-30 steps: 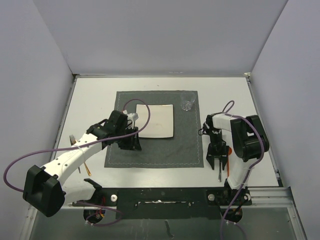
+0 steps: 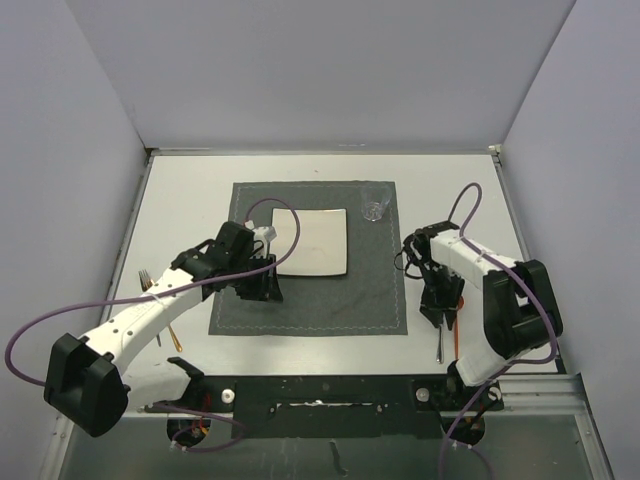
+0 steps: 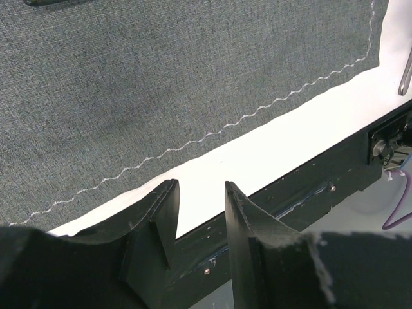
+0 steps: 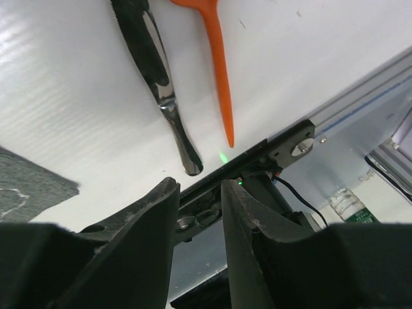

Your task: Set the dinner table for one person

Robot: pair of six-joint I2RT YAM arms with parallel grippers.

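A cream square plate (image 2: 310, 242) with dark edges lies on a grey placemat (image 2: 350, 300); a clear glass (image 2: 376, 200) stands at the mat's back right. My left gripper is over the mat's front part, open, with nothing between its fingers. My right gripper is open above the right of the table, near a silver knife (image 4: 145, 51) and an orange utensil (image 4: 219, 64), its fingers empty. In the top view, cutlery (image 2: 172, 333) including a fork lies at the left, partly hidden by the left arm.
The white table (image 2: 450, 180) is clear at the back right. Its front edge borders a black rail (image 2: 320, 390); walls enclose both sides. Cables loop over both arms.
My right arm has shifted outward and grown larger in the top view, its gripper staying near the knife. The left arm is nearly unchanged.
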